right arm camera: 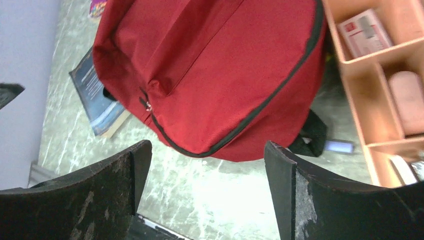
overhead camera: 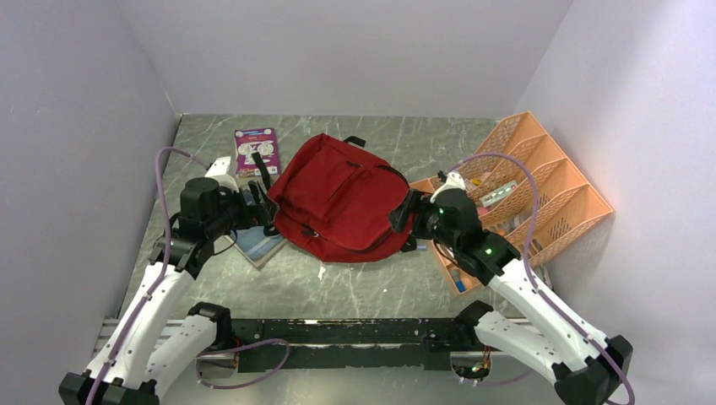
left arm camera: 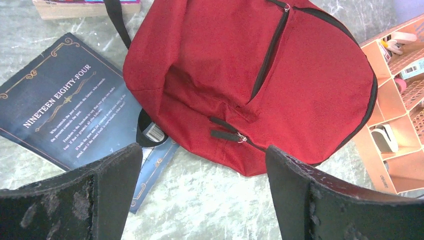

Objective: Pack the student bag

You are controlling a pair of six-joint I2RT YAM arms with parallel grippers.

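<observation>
A red backpack (overhead camera: 338, 199) lies flat in the middle of the table, its black zip and pocket facing up. My left gripper hangs open over the bag's left lower corner, nothing between its fingers. Over the bag's lower right side my right gripper is open and empty too. The dark blue book "Nineteen Eighty-Four" (left arm camera: 65, 100) lies partly under the bag's left edge. Behind it is a purple book (overhead camera: 257, 150). A blue-capped marker end (right arm camera: 339, 146) shows beside the bag's black strap (right arm camera: 311, 135); the rest is hidden.
An orange organizer (overhead camera: 561, 194) with several compartments stands at the right, holding small stationery such as a pink eraser-like item (right arm camera: 406, 95). Bare table (overhead camera: 355, 291) lies in front of the bag.
</observation>
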